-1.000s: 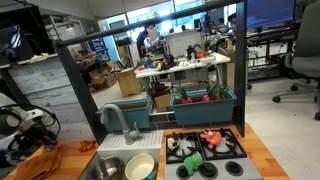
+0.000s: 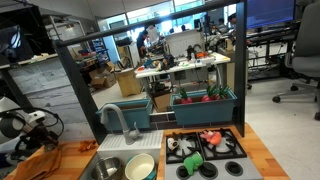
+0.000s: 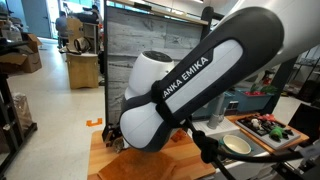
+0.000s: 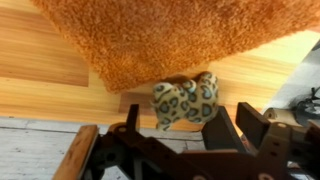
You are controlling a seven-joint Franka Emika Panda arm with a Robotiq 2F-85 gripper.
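Note:
In the wrist view a small leopard-print object (image 4: 185, 101), tan with dark spots, lies on the wooden tabletop beside the edge of an orange towel (image 4: 190, 35). My gripper is open over it, one dark finger to each side, and the object shows in the gap between them. Whether either finger touches it I cannot tell. The towel (image 3: 135, 172) also spreads across the table in front of the arm in exterior view 2. There the white arm hides most of the gripper and the spotted object.
A sink (image 2: 105, 168) with a faucet (image 2: 118, 120) lies right of the towel. Past it are a pale bowl (image 2: 140, 166) and a stove (image 2: 210, 158) with toys on it. A grey wooden panel (image 3: 150, 35) stands behind the arm.
The arm at the left has shifted slightly since about a second ago. The sink, bowl and stove items have stayed put.

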